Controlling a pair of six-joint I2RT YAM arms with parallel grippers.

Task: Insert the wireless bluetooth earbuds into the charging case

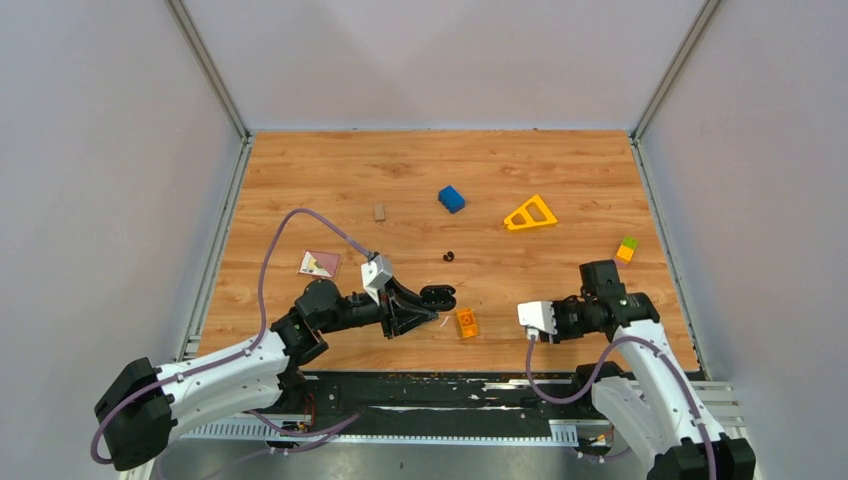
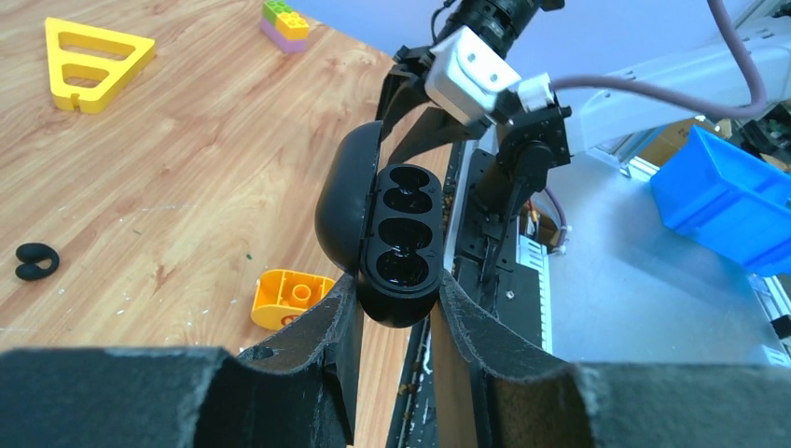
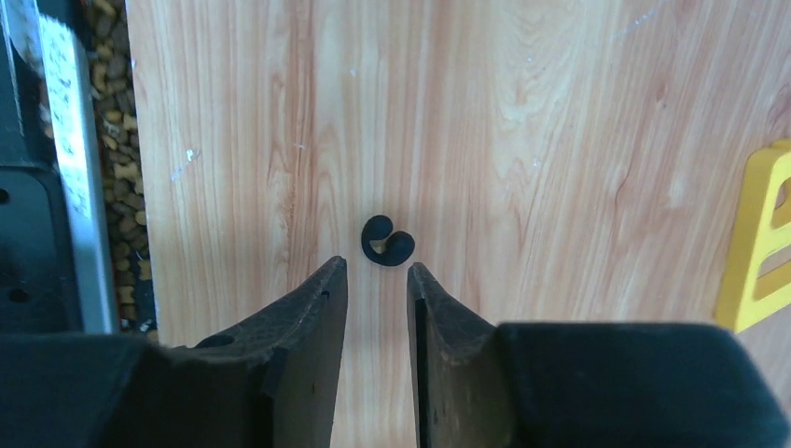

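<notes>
The black charging case (image 2: pixel 401 252), lid open with empty-looking wells, is held in my left gripper, above the table near its front edge; it also shows in the top view (image 1: pixel 438 298). A black earbud (image 2: pixel 35 261) lies on the wood behind it, near the table's middle (image 1: pixel 448 256). In the right wrist view a small black earbud (image 3: pixel 387 243) lies just beyond the fingertips of my right gripper, which is open slightly with nothing between its fingers.
A yellow triangle (image 1: pixel 530 214), blue block (image 1: pixel 451 199), orange brick (image 1: pixel 467 323), stacked bricks (image 1: pixel 627 249) and a pink card (image 1: pixel 318 264) lie around the wooden table (image 1: pixel 330 170). The back of the table is mostly clear.
</notes>
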